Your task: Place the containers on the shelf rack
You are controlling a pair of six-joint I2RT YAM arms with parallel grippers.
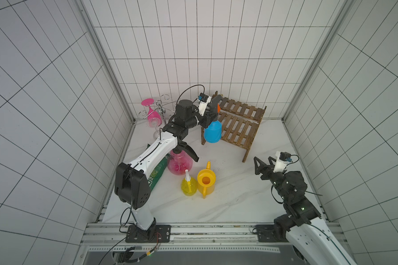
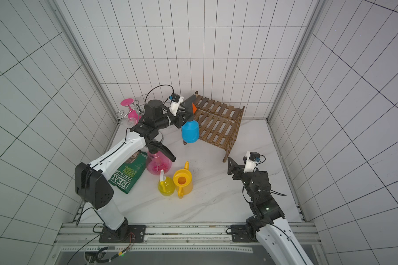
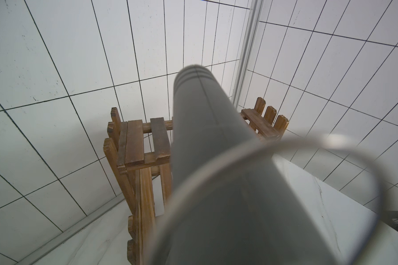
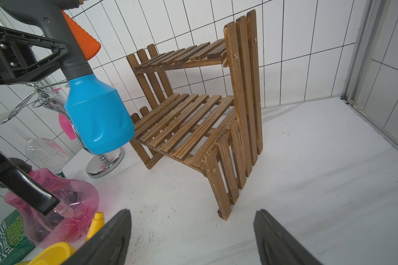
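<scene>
A blue spray bottle [image 1: 212, 132] with a grey head and orange trigger hangs upright in my left gripper [image 1: 211, 115], which is shut on its neck. It is at the left end of the wooden shelf [image 1: 238, 128], in front of the slats; in the left wrist view the bottle's grey head [image 3: 207, 132] blocks much of the shelf. A yellow watering can [image 2: 183, 180] stands on the table near the front, with nothing holding it. My right gripper [image 1: 264, 167] hovers over the right side, its fingers [image 4: 282, 240] apart and empty.
Beside the watering can stand a yellow spray bottle [image 2: 166, 186] and a pink spray bottle [image 4: 70, 203] with a black head. A green bag [image 2: 130, 171] lies at left, near a metal rack [image 1: 162, 115] with glasses. Table space is clear at front right.
</scene>
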